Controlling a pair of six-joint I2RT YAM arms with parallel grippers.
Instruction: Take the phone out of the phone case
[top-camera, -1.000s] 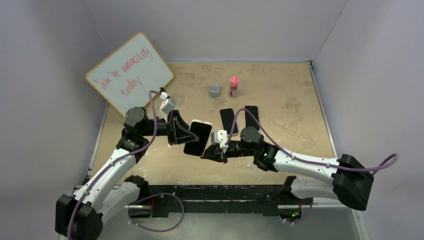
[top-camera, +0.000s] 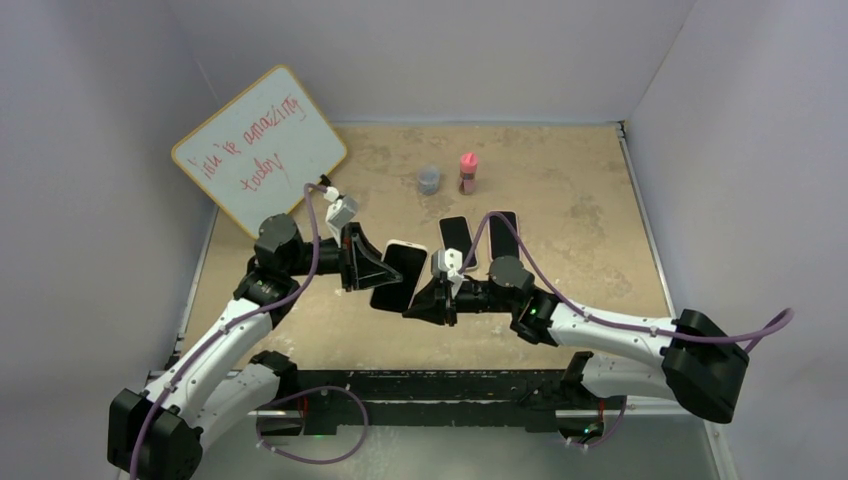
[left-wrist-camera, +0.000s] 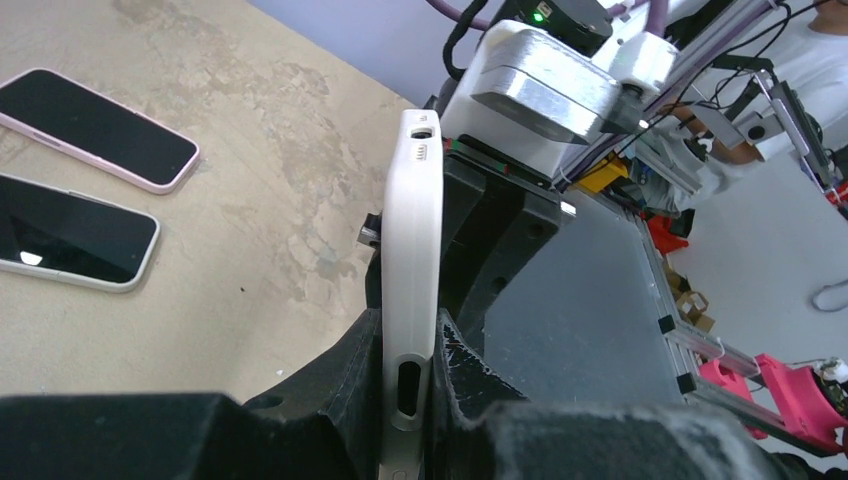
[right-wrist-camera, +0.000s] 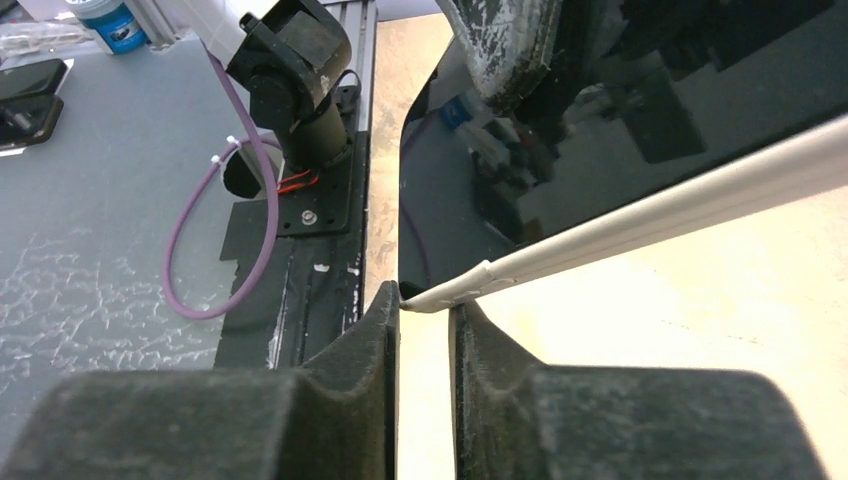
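A phone in a white case (top-camera: 398, 275) is held upright above the table by my left gripper, shut on its long body; its white edge with port openings faces the left wrist camera. My right gripper is at the phone's lower corner, its fingertips close together just under the pale case rim (right-wrist-camera: 630, 220), part open by a narrow gap. Whether the fingers touch the corner is hard to tell. The dark glossy screen (right-wrist-camera: 600, 140) fills the upper right of the right wrist view.
Two other phones (top-camera: 458, 240) (left-wrist-camera: 100, 130) lie on the table (top-camera: 560, 170) behind the right gripper. A pink bottle (top-camera: 468, 175) and a clear cup (top-camera: 429, 180) stand at the back; a whiteboard (top-camera: 255, 145) leans at the back left.
Both grippers and the held phone have shifted very slightly to the right in the top view. Little else differs.
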